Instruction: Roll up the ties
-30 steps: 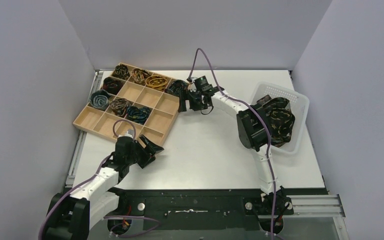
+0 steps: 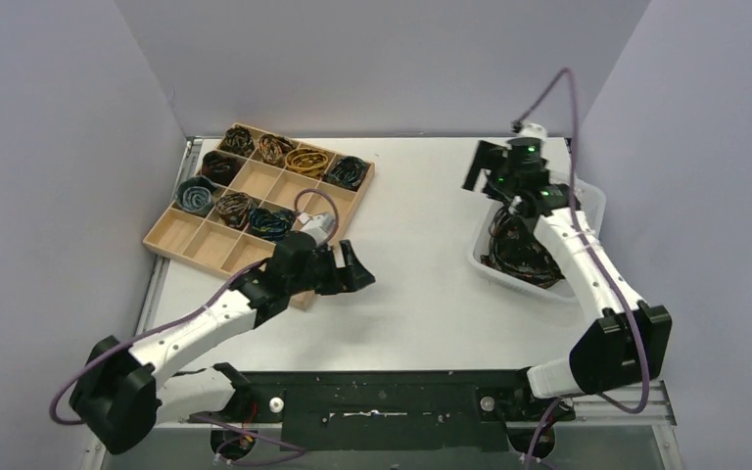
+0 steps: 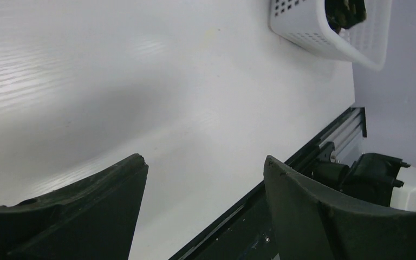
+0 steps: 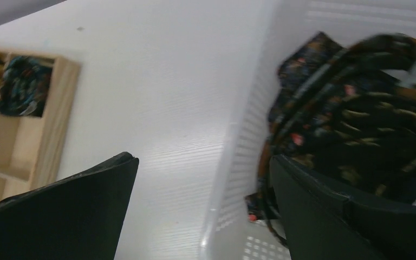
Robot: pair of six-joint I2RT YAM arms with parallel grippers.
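Observation:
Rolled ties fill several compartments of the wooden organizer at the back left, among them a yellow one and a grey-blue one. A white basket at the right holds a heap of dark, patterned ties. Above the basket's left part, my right gripper stands open, its fingers empty; its wrist view looks down on the ties. My left gripper hangs over the table just right of the organizer's lower end, fingers apart with nothing between them, as the left wrist view also shows.
The middle and front of the white table are clear. Grey walls close in the back and both sides. A dark rail runs along the front edge.
My right gripper has swung from the organizer's right edge to above the basket. My left gripper has moved right and up from the organizer's lower corner over bare table.

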